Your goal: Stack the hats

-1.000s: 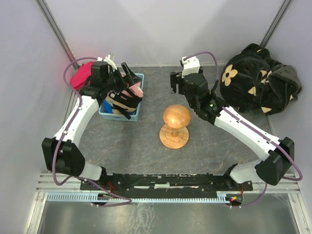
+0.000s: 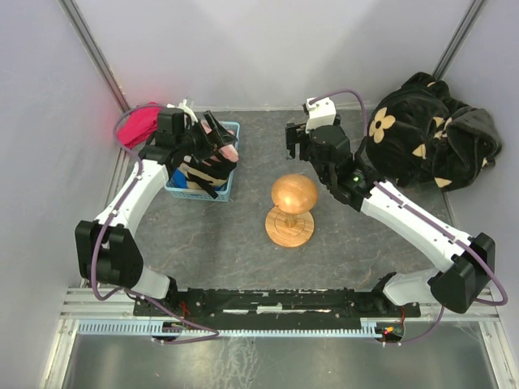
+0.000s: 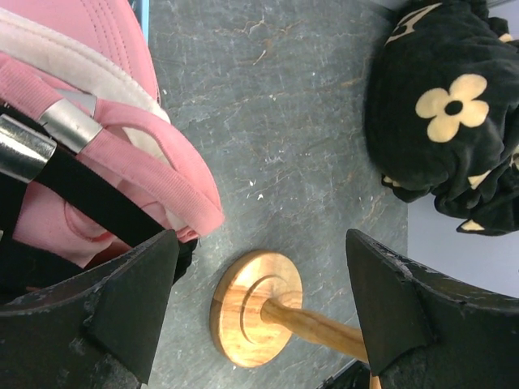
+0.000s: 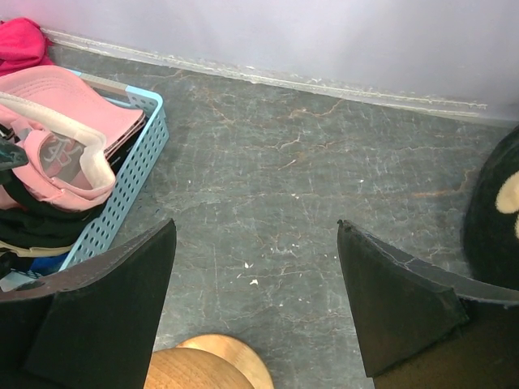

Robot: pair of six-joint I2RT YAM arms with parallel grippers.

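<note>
A blue basket (image 2: 199,194) at the left holds piled hats, among them a pink hat (image 4: 77,97) with a white band and black hats with straps. My left gripper (image 2: 215,134) is over the basket, fingers apart with pink cloth and straps below them in the left wrist view. A wooden hat stand, with round top (image 2: 293,192) and round base (image 2: 288,235), stands bare in the middle. My right gripper (image 2: 296,138) hangs behind and above the stand, open, with only floor between its fingers.
A red cloth (image 2: 142,121) lies behind the basket at left. A black flowered plush pile (image 2: 430,134) fills the back right. Bare floor separates basket and stand.
Both arms have shifted very slightly; the left gripper stays over the basket and the right one over the area behind the stand.
</note>
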